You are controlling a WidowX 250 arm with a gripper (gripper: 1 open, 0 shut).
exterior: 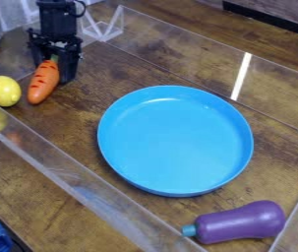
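Note:
At the upper left, the black gripper (pixel 53 54) is down over an orange carrot (pixel 41 83), its fingers around the carrot's upper end, which they partly hide. It looks closed on the carrot, though the fingertips are small and dark. A yellow lemon (pixel 3 91) lies just left of the carrot. A large blue plate (pixel 175 138) occupies the centre and right of the table, apart from both.
A purple eggplant (pixel 239 222) lies at the bottom right. Clear walls (pixel 92 187) enclose the wooden work area. The table between carrot and plate is clear, as is the area above the plate.

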